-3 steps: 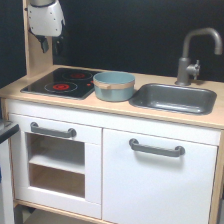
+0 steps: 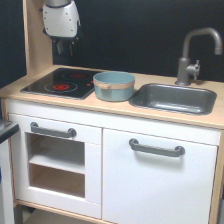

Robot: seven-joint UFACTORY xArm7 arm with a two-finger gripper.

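My gripper [image 2: 63,46] hangs from the white arm at the top left, above the back of the black stovetop [image 2: 62,84]; it is dark and small against the dark wall, so whether it is open or shut is unclear. A blue-grey pot [image 2: 114,91] with a light wooden-looking band sits on the counter between the stovetop and the steel sink [image 2: 172,98].
A grey faucet [image 2: 186,68] stands behind the sink. The wooden counter [image 2: 140,118] tops white cabinets with grey handles and an open shelf at the lower left. A wooden upright stands at the back left, beside the arm.
The arm and gripper have shifted to the right. The pot and the rest of the kitchen look unchanged.
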